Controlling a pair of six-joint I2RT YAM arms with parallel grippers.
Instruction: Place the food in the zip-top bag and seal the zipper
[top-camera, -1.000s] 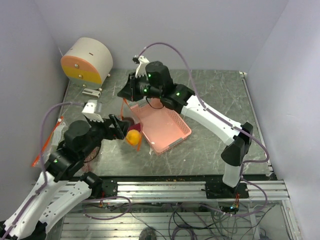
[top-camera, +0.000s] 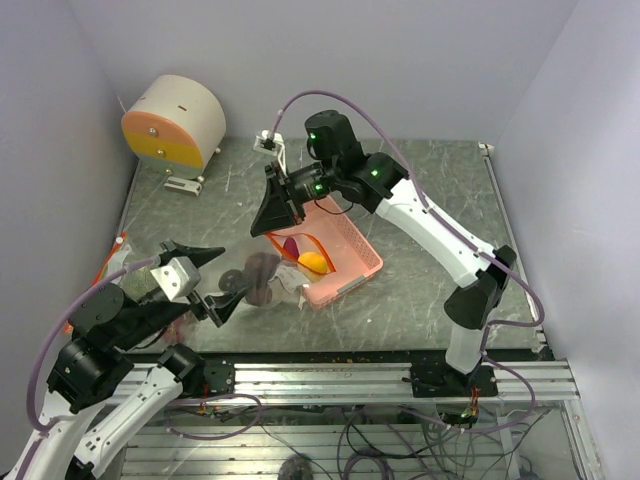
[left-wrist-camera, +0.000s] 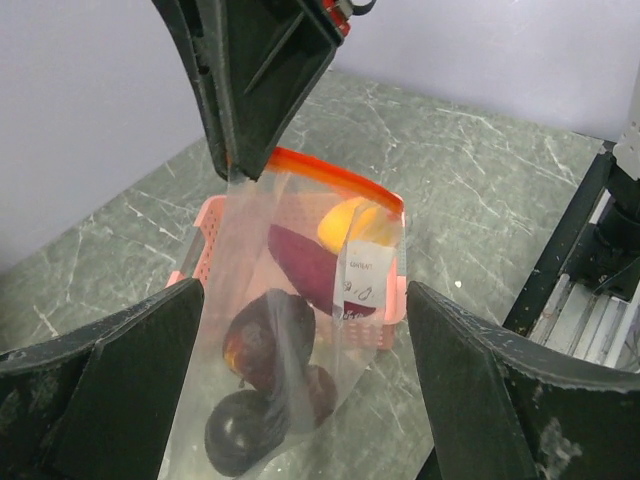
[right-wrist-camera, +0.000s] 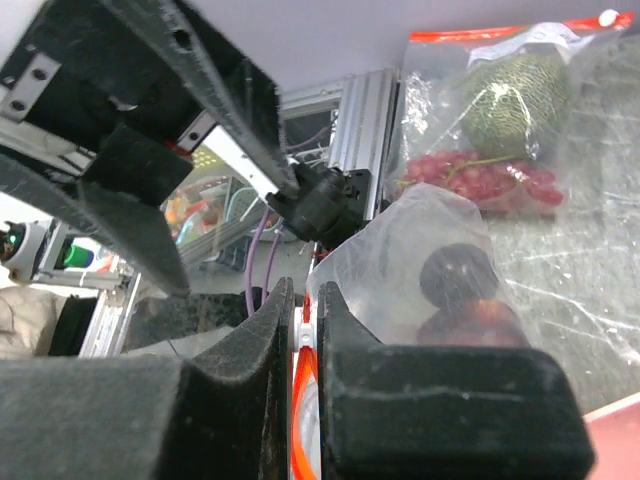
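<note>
A zip bag (left-wrist-camera: 240, 330) with an orange zipper hangs from my right gripper, shut on its top edge. Inside are dark round fruits (left-wrist-camera: 243, 432), a purple item (left-wrist-camera: 300, 262) and a yellow one (top-camera: 312, 262). My left gripper (top-camera: 220, 280) stands open beside the bag's lower part, nothing visible between its fingers. A filled bag with a melon (right-wrist-camera: 515, 105) and red grapes (right-wrist-camera: 470, 180) lies at the left of the table, seen in the right wrist view.
A pink basket (top-camera: 350, 245) sits mid-table beneath the hanging bag. A cream and yellow bread box (top-camera: 170, 120) stands back left. The table's right side is clear. Metal rails run along the front edge.
My left gripper has backed away, open. The right gripper shifted right with the bag, whose bottom swung left.
</note>
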